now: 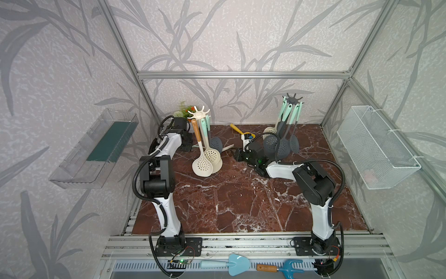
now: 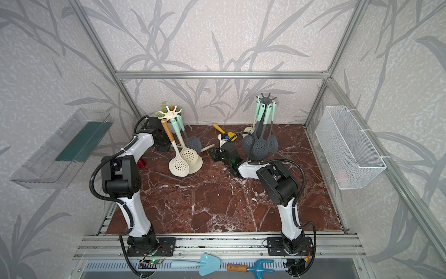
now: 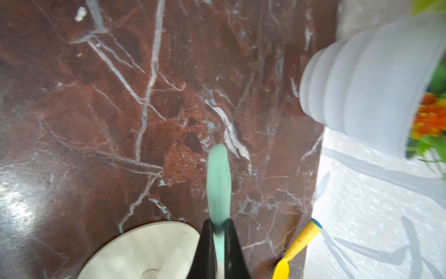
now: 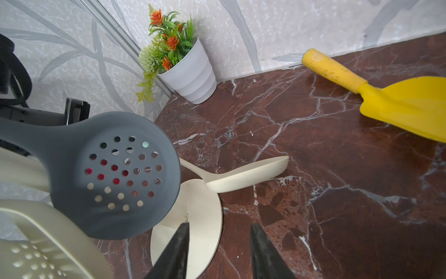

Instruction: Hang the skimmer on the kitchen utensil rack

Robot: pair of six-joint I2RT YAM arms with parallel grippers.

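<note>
A cream skimmer (image 4: 250, 174) with a mint-green handle (image 3: 218, 183) is in my left gripper, which is shut on the handle. Its head juts out behind the cream rack (image 1: 199, 113), turned nearly edge-on in the right wrist view. Several utensils hang from that rack: an orange-handled skimmer (image 1: 203, 166) in front and a grey skimmer (image 4: 113, 172) on its right side. The left gripper is low, behind and left of these. My right gripper stands open and empty, just right of the rack. The held skimmer's shaft is partly hidden by the grey one.
The rack's round cream base (image 4: 188, 223) shows below the skimmer head. A potted plant (image 4: 190, 69) stands at the back left, and a yellow shovel (image 4: 408, 102) lies at the back. A dark rack (image 1: 292, 99) full of utensils is at the right. The front table is clear.
</note>
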